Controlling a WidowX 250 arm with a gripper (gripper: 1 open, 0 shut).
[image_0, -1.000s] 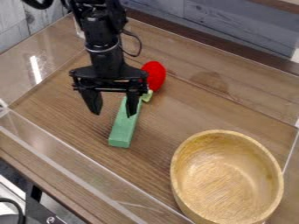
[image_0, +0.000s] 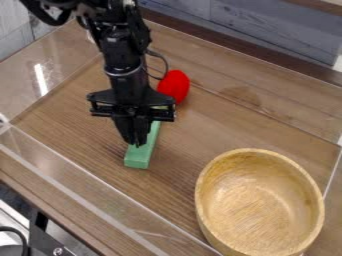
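My gripper (image_0: 132, 126) is lowered over a green elongated object (image_0: 140, 154) lying on the wooden table, its fingers around the object's upper part. Whether they are shut on it cannot be told from this view. A red rounded object (image_0: 174, 85) lies just behind the gripper to the right, partly hidden by it.
A large empty tan bowl (image_0: 259, 205) takes up the front right of the table (image_0: 247, 100). The back right and left side of the tabletop are clear. A raised ledge runs along the back.
My gripper has moved down onto the green object, and its fingers now stand closer together over it. The green object, red object and bowl look unmoved.
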